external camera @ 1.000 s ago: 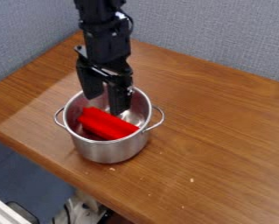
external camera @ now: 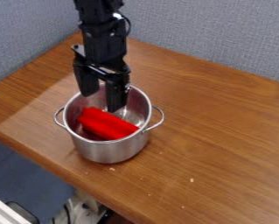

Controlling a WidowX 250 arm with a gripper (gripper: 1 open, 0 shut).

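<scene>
A steel pot (external camera: 107, 150) with two side handles stands near the left front edge of the wooden table. A red cylindrical object (external camera: 107, 123) lies inside it, tilted across the bottom. My black gripper (external camera: 101, 90) hangs over the back of the pot, fingers pointing down into or just above its rim. Whether the fingers hold anything, and how far apart they are, is hard to tell; the red object lies in front of and below them.
The wooden table (external camera: 218, 149) is clear to the right and behind the pot. Grey padded walls (external camera: 218, 35) stand at the back and left. Past the front left edge are a dark gap and some white hardware.
My gripper has moved slightly left and up toward the back of the pot, uncovering more of the pot's interior. The pot and red object stay about where they were.
</scene>
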